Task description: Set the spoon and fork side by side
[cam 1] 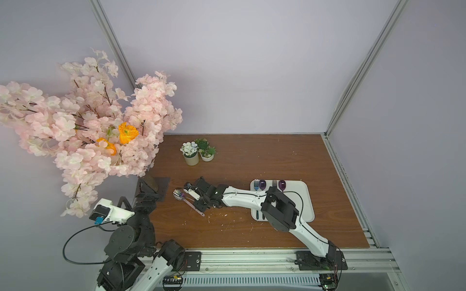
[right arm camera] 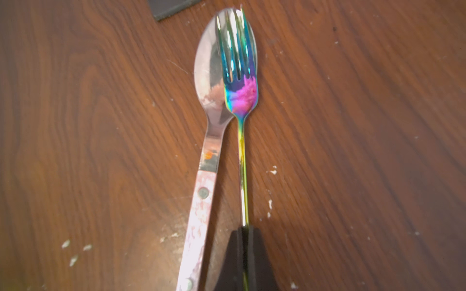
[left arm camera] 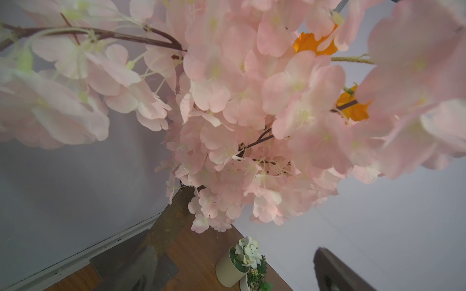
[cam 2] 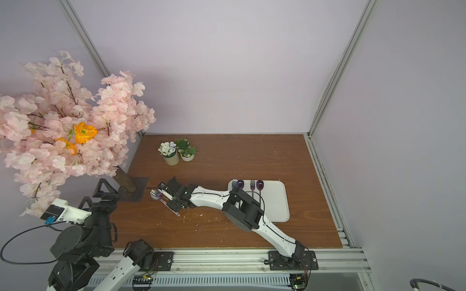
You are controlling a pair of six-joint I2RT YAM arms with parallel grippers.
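In the right wrist view a rainbow-coloured fork [right arm camera: 241, 101] lies with its tines over the right part of the bowl of a silver spoon [right arm camera: 206, 77]. The spoon's pale pink handle runs down the left, with a narrow gap between it and the fork's handle. The fork's thin handle passes between the fingertips of my right gripper, which is shut on it. From the top left view, both utensils lie at the table's left, partly hidden by that gripper. My left gripper is open and empty, raised in front of the blossoms, away from the utensils.
A white tray [cam 1: 303, 201] with several forks and spoons lies under the right arm. Pink blossoms [cam 1: 68, 126] crowd the left arm. Two small potted plants, one in a beige pot [cam 1: 191, 159], stand at the back left. The back right of the table is clear.
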